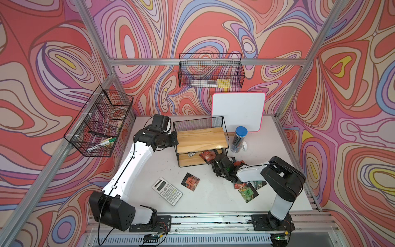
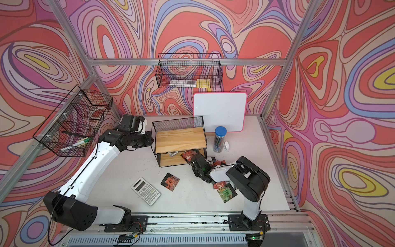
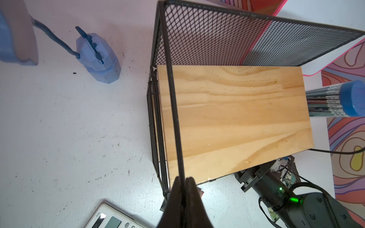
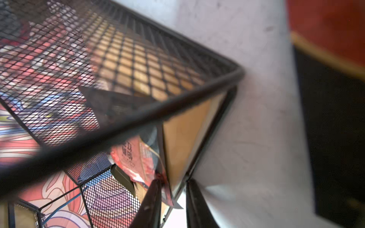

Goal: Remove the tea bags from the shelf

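Note:
A red-and-dark tea bag [image 1: 207,156] lies in the shelf's lower level, under the wooden board [image 1: 199,139]. My right gripper is at that bag's edge [image 4: 133,155], fingers apart; whether they touch it is unclear. More tea bags lie on the table: one [image 1: 190,181] in front of the shelf, several [image 1: 248,192] at the right. My left gripper hangs at the shelf's left end, shut, with a black frame bar held between its fingers.
A calculator [image 1: 166,190] lies front left. A blue-lidded jar [image 1: 238,140] and white mouse [image 1: 244,145] stand right of the shelf, with a whiteboard [image 1: 237,109] behind. Wire baskets hang at the back and left.

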